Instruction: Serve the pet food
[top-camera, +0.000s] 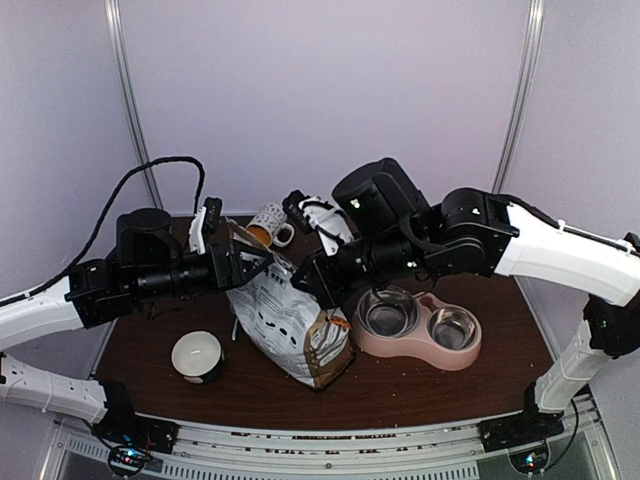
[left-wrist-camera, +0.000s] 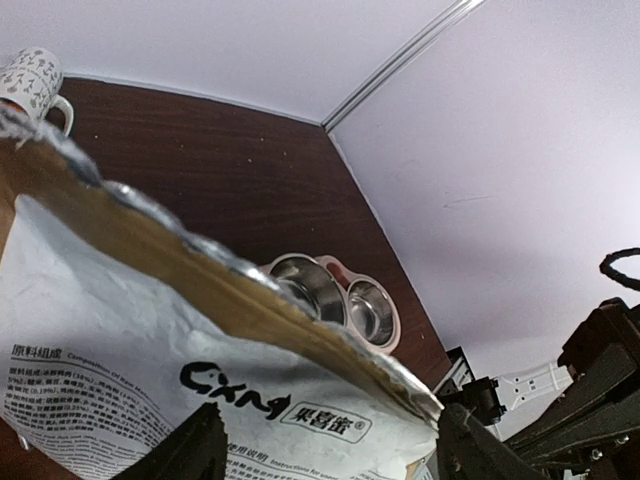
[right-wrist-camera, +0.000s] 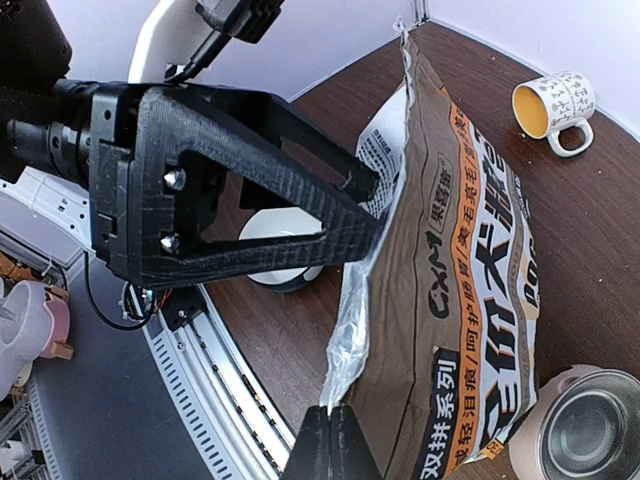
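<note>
The pet food bag (top-camera: 285, 330), white and brown, stands mid-table with its crinkled top edge high between both arms. My left gripper is at the bag's upper front, its fingers apart around the printed white face in the left wrist view. My right gripper is shut at the bag's crinkled top edge; the thin foil edge runs to its fingertips. The pink double feeder (top-camera: 415, 350) with two steel bowls sits right of the bag.
A white bowl (top-camera: 197, 357) stands front left. A patterned mug (right-wrist-camera: 555, 100) lies behind the bag. The back right of the table is clear; both arms crowd the middle.
</note>
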